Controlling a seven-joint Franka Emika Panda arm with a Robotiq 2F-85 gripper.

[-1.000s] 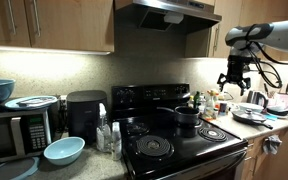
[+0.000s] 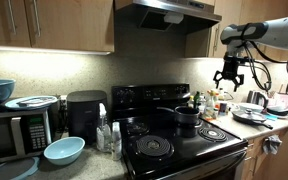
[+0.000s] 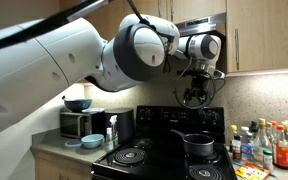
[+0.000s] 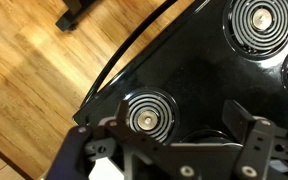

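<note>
My gripper [image 2: 229, 78] hangs in the air, well above the counter and stove in exterior view 1. Exterior view 2 shows the same gripper [image 3: 196, 92] pointing down, high over the right part of the stove. Its two fingers stand wide apart in the wrist view, the left finger [image 4: 121, 118] and the right finger [image 4: 234, 118], with the black stove top [image 4: 199, 75] far below. It is open and holds nothing. A dark pot [image 2: 187, 115] with a handle rests on a back burner; in the wrist view the gripper mostly hides it.
Several bottles [image 3: 283, 145] crowd the counter right of the stove. A light blue bowl [image 2: 64, 151] sits on the left counter near the microwave [image 2: 18, 134]. The range hood [image 2: 169, 16] overhangs the stove. Its front burners are bare.
Compared with a second ago, the arm and gripper have shifted slightly up and left in exterior view 1. The pot, bowl and bottles have stayed put.
</note>
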